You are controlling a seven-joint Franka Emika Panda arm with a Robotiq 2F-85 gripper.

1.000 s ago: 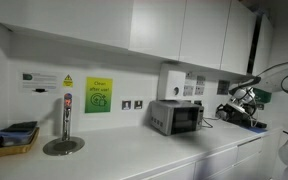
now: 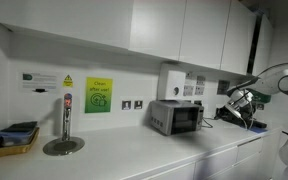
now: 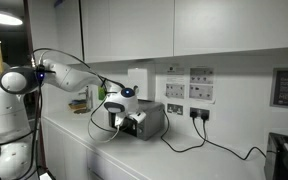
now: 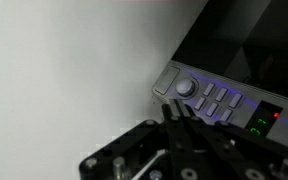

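Observation:
A grey microwave (image 2: 176, 117) stands on the white counter, its door side facing the room. In the wrist view its control panel (image 4: 219, 100) fills the right side, with a round knob (image 4: 186, 87), rows of buttons and lit red and green digits. The dark fingertips of my gripper lie close together just below the knob in that picture. The gripper is shut, and nothing shows between its fingers. Exterior view 2 has the arm (image 3: 129, 94) in front of the microwave, covering part of it. Whether the fingers touch the panel cannot be told.
A tap (image 2: 67, 118) and a tray (image 2: 15, 138) occupy the left end of the counter (image 2: 109, 151). Bare counter lies between them and the microwave. Wall cabinets (image 2: 199, 35) hang above, and black cables (image 3: 224, 147) run along the wall.
At the right of exterior view 1, the arm's wrist and gripper have shifted and changed tilt. The microwave stays in place, its door shut.

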